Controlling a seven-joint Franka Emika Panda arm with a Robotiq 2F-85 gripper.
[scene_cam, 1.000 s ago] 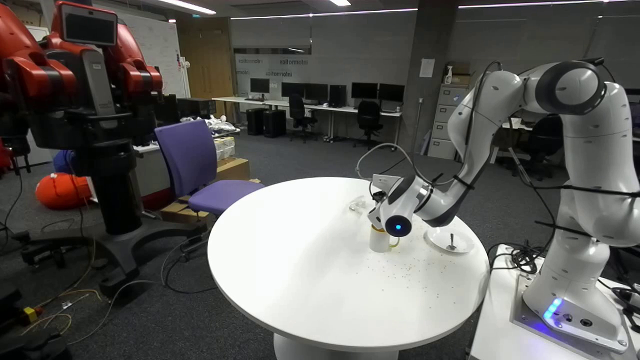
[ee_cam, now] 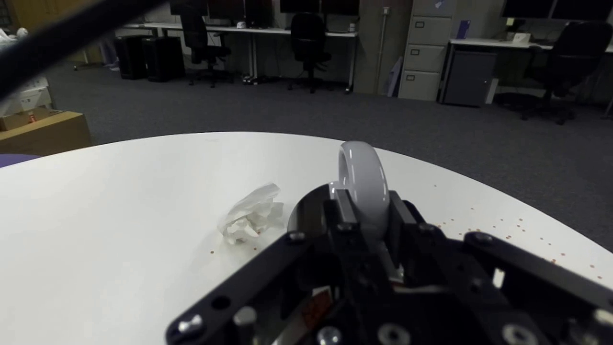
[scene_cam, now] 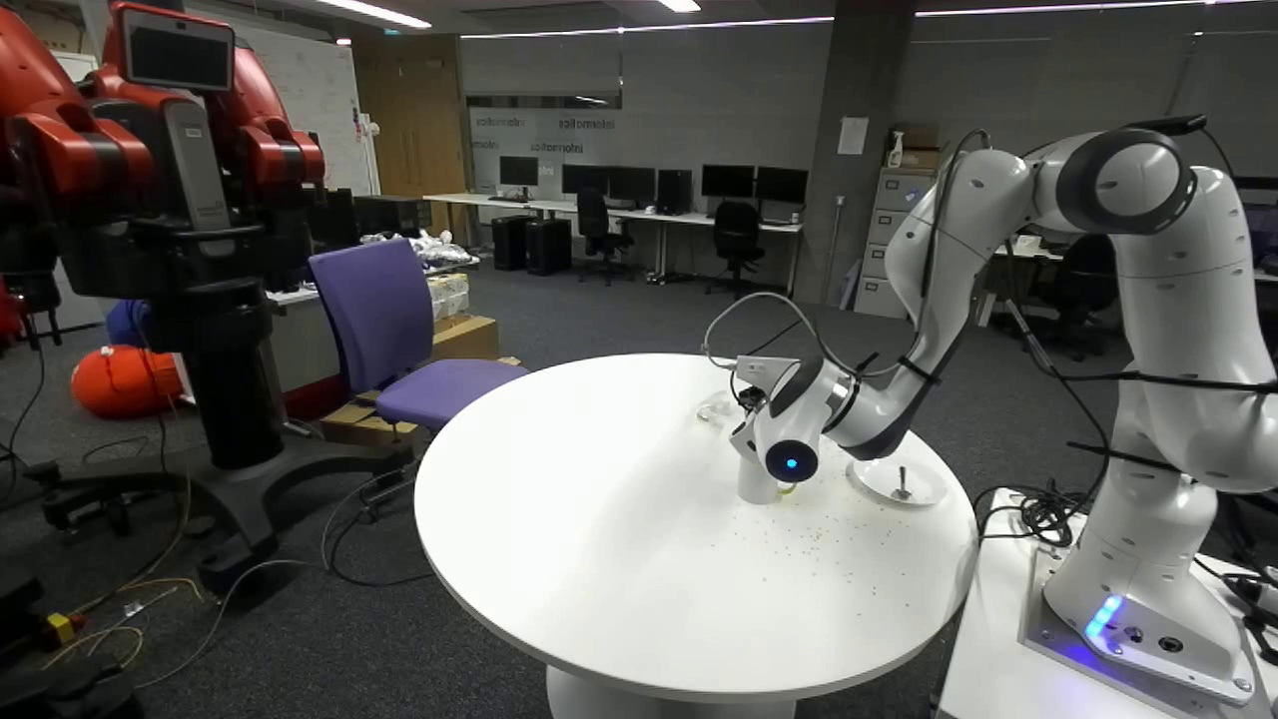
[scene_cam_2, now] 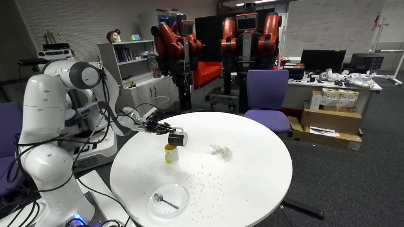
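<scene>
A dark mug with a pale handle is held on its side in the air. My gripper is shut on that mug's handle, with a finger on each side of it. Upright on the table, just below the held mug in exterior view 2, stands a white mug with a yellow inside and handle. In exterior view 1 the arm's end covers the top of this white mug and hides the held one. Whether anything is inside either mug cannot be seen.
Small crumbs are scattered over the round white table. A white plate bearing a spoon lies near its edge. Crumpled clear plastic rests beyond the mugs. Much of the tabletop is open.
In exterior view 1 my arm's end has shifted slightly left and down. It now hides the white mug's yellow rim, which showed before. The white mug itself stays in place.
</scene>
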